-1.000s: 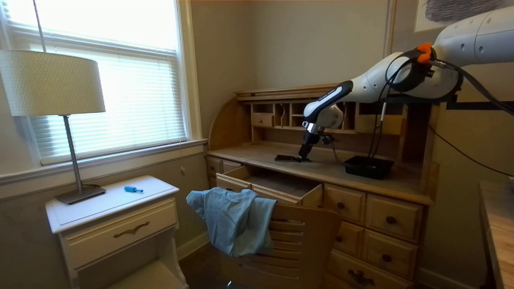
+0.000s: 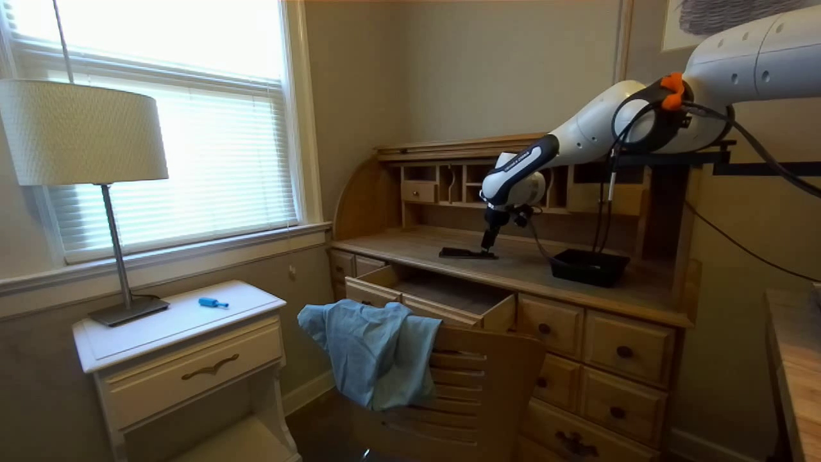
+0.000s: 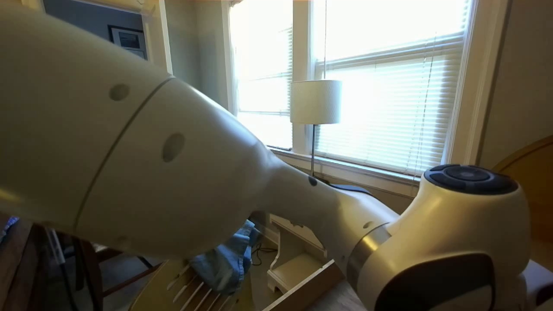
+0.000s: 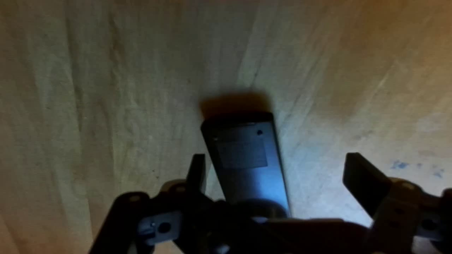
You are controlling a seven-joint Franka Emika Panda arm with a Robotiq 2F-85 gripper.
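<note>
A black, remote-like object (image 2: 459, 253) lies flat on the desk top (image 2: 408, 244). In the wrist view this dark object (image 4: 245, 169) is long and narrow, its near end hidden behind the gripper's body. My gripper stands open over it, one finger on each side. The left finger (image 4: 197, 173) is close to the object's edge, while the right finger (image 4: 366, 182) has a wide gap of bare wood beside it. From exterior view 1, the gripper (image 2: 487, 248) points down at the object's right end. Exterior view 2 shows the arm (image 3: 207, 171), the window, the lamp, the blue cloth on the chair and the nightstand.
A black tray (image 2: 589, 267) sits right of the gripper on the desk. Below the desk top, a drawer (image 2: 462, 292) is pulled out. A chair (image 2: 492, 377) with a blue cloth (image 2: 377, 346) stands in front. The white nightstand holds a blue tool (image 2: 213, 303).
My gripper has swung from a slant to nearly upright, its tip shifting slightly right in exterior view 1. The arm's elbow has moved a little left. The black object looks unmoved.
</note>
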